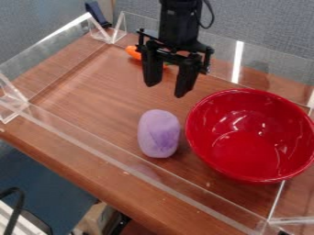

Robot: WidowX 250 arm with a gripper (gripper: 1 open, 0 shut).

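My black gripper [167,80] hangs over the back middle of the wooden table, open, with nothing between its two fingers. An orange object, likely a carrot [134,54], lies behind it and is partly hidden. A purple oval object [159,134] lies in the front middle, below the gripper in view. A large red bowl [249,138] sits to its right, empty.
Clear plastic walls [73,129] border the table's work area on the sides in view. The left part of the wooden surface [80,87] is free. A dark gap with some equipment lies beyond the table's front left edge.
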